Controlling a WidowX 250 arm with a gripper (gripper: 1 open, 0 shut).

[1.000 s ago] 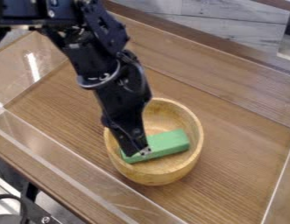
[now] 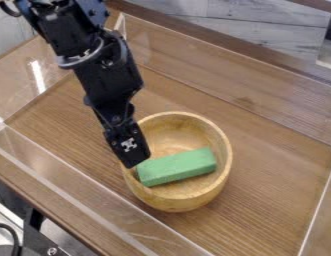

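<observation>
A round wooden bowl (image 2: 185,197) sits on the wooden table at the centre right, holding a green block (image 2: 177,166) with squared sides. The black arm reaches down from the upper left, and its gripper (image 2: 126,150) hangs at the bowl's left rim, left of the green block and apart from it. The fingertips are hard to make out against the dark body, and nothing held shows between them.
The brown tabletop (image 2: 261,120) is clear to the right and behind the bowl. A pale wall stands at the back. The table's near left edge has cables beyond it.
The arm has moved left, from over the bowl and close to the green block to the bowl's left rim. The green block remains in the bowl.
</observation>
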